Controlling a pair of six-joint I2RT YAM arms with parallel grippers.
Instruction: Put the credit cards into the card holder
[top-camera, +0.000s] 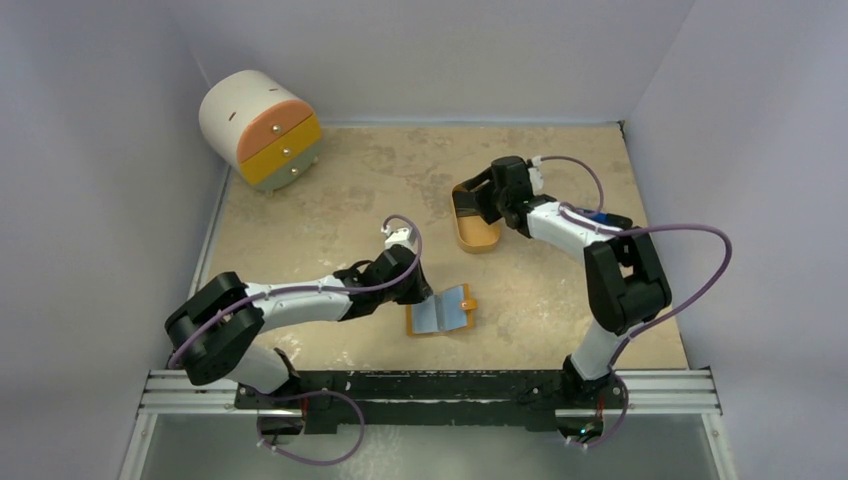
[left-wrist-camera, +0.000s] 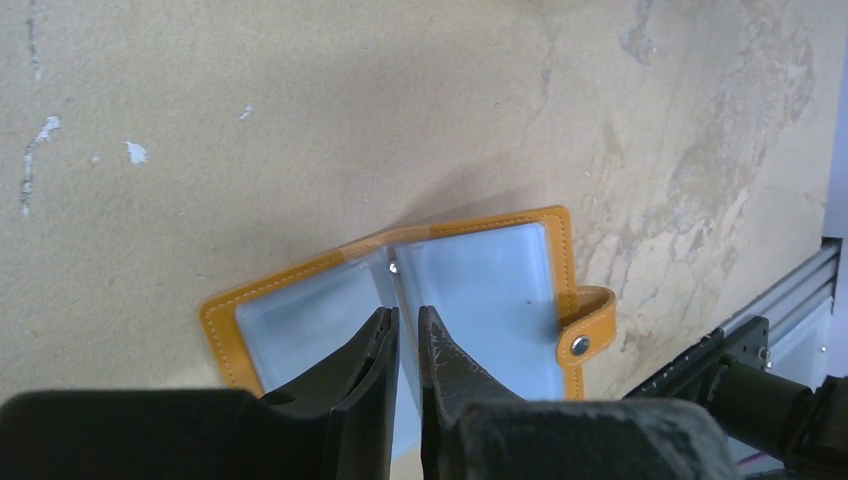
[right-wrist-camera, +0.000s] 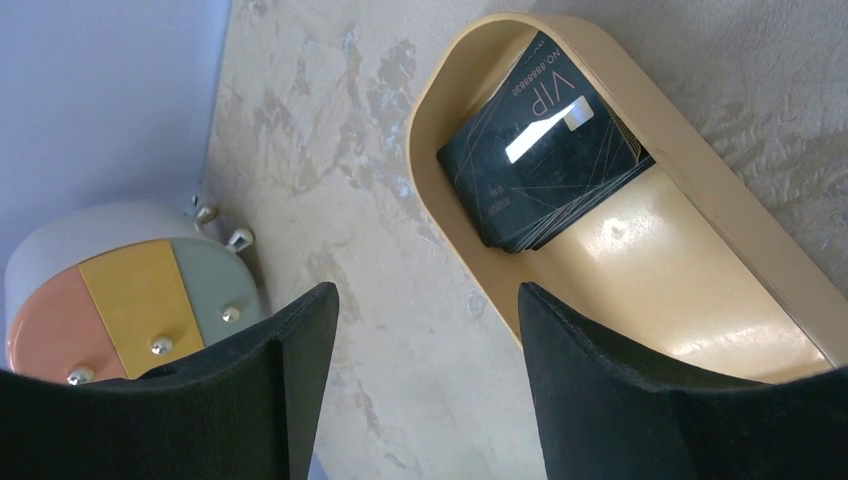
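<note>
The card holder (left-wrist-camera: 485, 270) lies spread open on the table, with pale blue inner sleeves, a tan stitched border and a snap strap on its right side. Over its middle, my left gripper is slightly open, a narrow gap between its fingers and no card in it. Dark credit cards (right-wrist-camera: 545, 150), the top one marked VIP, are stacked at one end of a tan tray (right-wrist-camera: 690, 170). My right gripper is wide open and empty near the tray, its fingers (right-wrist-camera: 305, 350) apart. From above, that gripper partly covers the cards (top-camera: 466, 203).
At the back left stands a white barrel-shaped cabinet (top-camera: 262, 130) with coloured drawers. A blue-and-black tool (top-camera: 607, 219) lies on the right, partly behind my right arm. The table between cabinet and tray is bare.
</note>
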